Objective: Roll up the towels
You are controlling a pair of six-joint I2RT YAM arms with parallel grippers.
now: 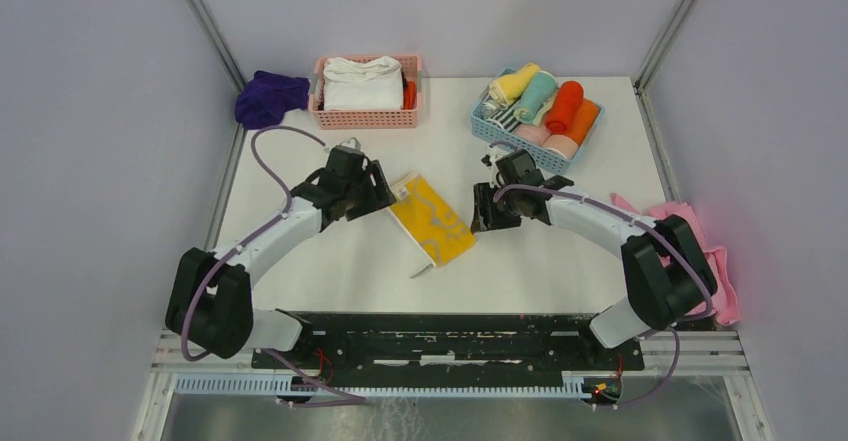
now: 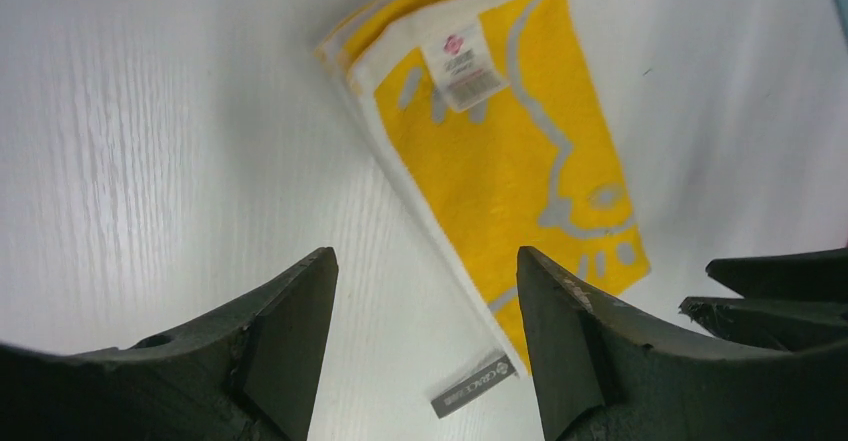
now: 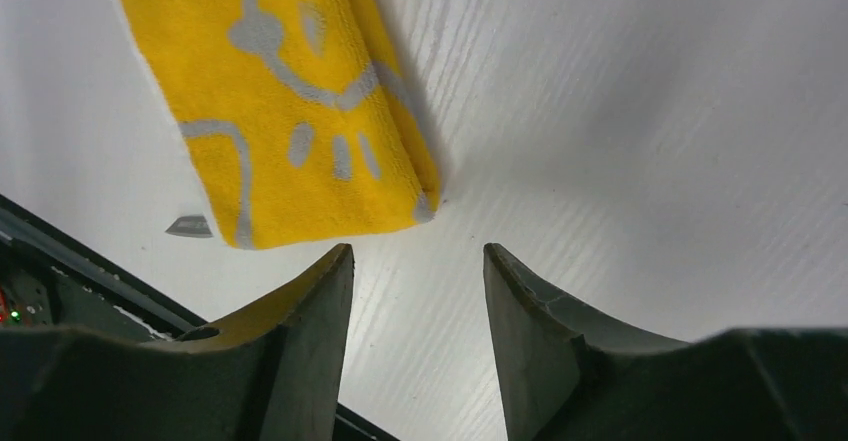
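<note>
On the table's middle lies a yellow towel [image 1: 435, 219] with grey line patterns, folded into a flat rectangle and slanted. A white label [image 2: 462, 66] shows near one end in the left wrist view, and a small grey tag [image 2: 474, 383] sticks out past a long edge. My left gripper is open off the towel's upper left end, nothing between its fingers. At the lower right end, my right gripper stands open just beyond the towel's short edge [image 3: 335, 236], apart from it and empty.
A pink basket [image 1: 366, 119] with white cloth stands at the back left, beside a purple cloth [image 1: 270, 99]. Several rolled towels fill the blue basket [image 1: 520, 142] at the back right. Pink cloth [image 1: 705, 266] lies at the right edge.
</note>
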